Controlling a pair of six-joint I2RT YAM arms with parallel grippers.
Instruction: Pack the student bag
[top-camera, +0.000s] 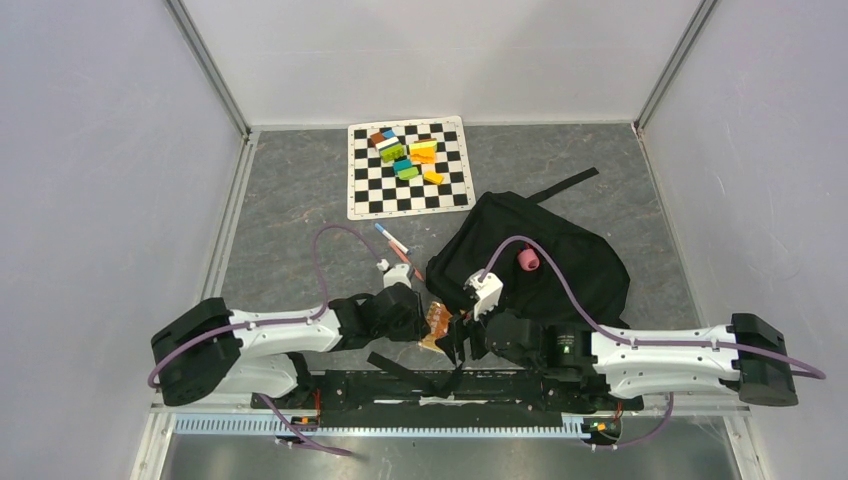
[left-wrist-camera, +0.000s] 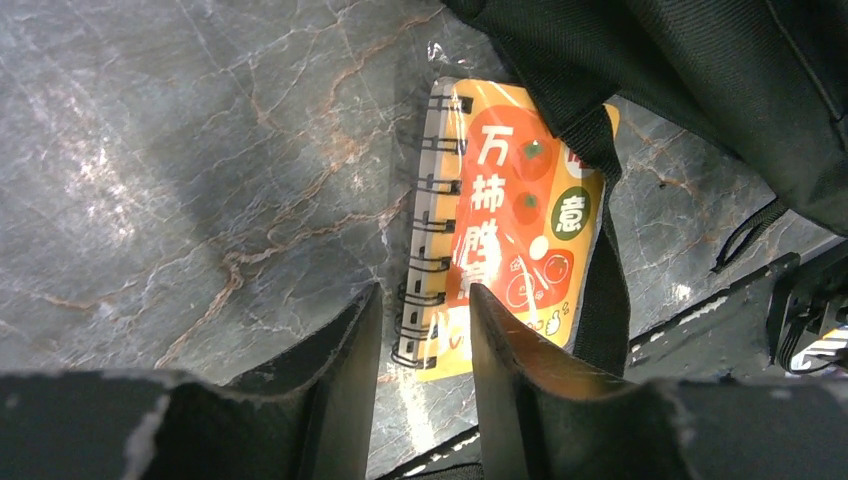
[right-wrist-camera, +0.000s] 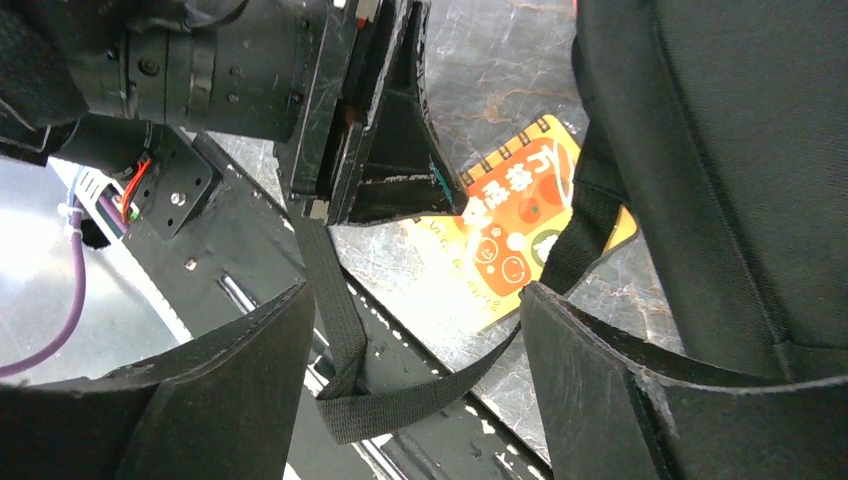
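Note:
An orange spiral notebook (left-wrist-camera: 515, 230) lies on the grey floor beside the black bag (top-camera: 540, 250), a strap across its right edge. My left gripper points down at its spiral side, fingertips part open, with nothing visibly held. In the right wrist view the same notebook (right-wrist-camera: 500, 260) shows beyond my right gripper, which is open and empty, with the left arm's housing (right-wrist-camera: 370, 150) above it. A pink object (top-camera: 528, 260) sits on the bag.
A checkered board (top-camera: 365, 180) with several coloured blocks lies at the back. Two pens (top-camera: 390, 237) lie left of the bag. Walls enclose the grey floor; its left part is clear.

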